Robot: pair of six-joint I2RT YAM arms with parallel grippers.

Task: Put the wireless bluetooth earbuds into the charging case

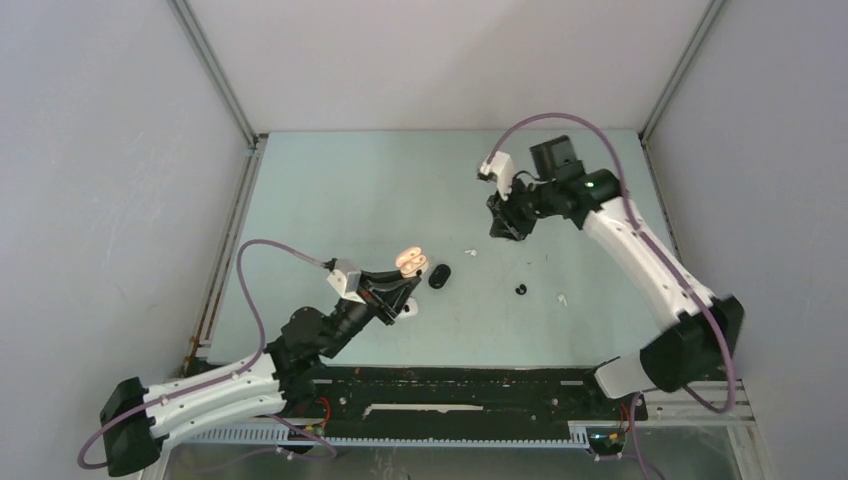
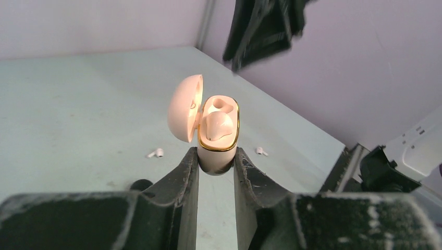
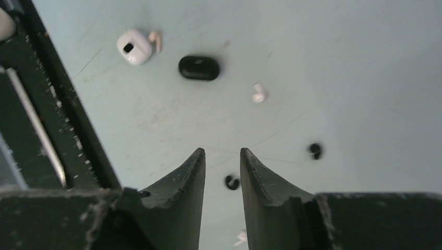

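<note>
My left gripper is shut on the lower end of a pink charging case (image 2: 212,163), held above the table with its lid (image 2: 186,108) swung open to the left. In the case, a rounded pink earbud head (image 2: 219,125) sits in the nearer slot, while the farther slot shows a hollow. Well away to the right, my right gripper (image 1: 507,230) points down over the table. Its fingertips (image 3: 200,154) stand apart in the right wrist view, with nothing visible between them. A small pink earbud (image 3: 155,39) lies beside a white case.
The white case (image 3: 134,47) and a black case (image 3: 199,69) rest on the table. Loose black earbuds (image 3: 315,151) and white earbuds (image 3: 259,94) are scattered to the right. The far half of the table (image 1: 350,190) is clear.
</note>
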